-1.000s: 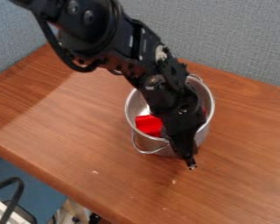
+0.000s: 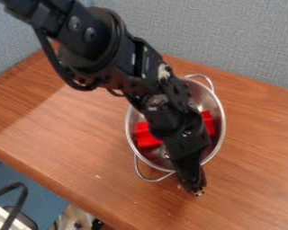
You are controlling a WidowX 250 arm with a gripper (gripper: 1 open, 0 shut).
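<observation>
A steel pot (image 2: 133,118) with two wire handles stands on the wooden table. Red objects (image 2: 149,135) lie inside it, partly hidden by the black arm. The arm reaches down from the upper left across the pot, and its gripper (image 2: 196,187) is low at the pot's front right rim, pointing down. Whether its fingers are open or shut, or hold anything, is too dark and small to tell.
The table (image 2: 62,126) is clear to the left and right of the pot. A grey wall runs along the back. Cables and other gear sit off the table at the lower left.
The arm has shifted slightly, its gripper moving a little toward the front and down. More of the pot and its red contents shows now.
</observation>
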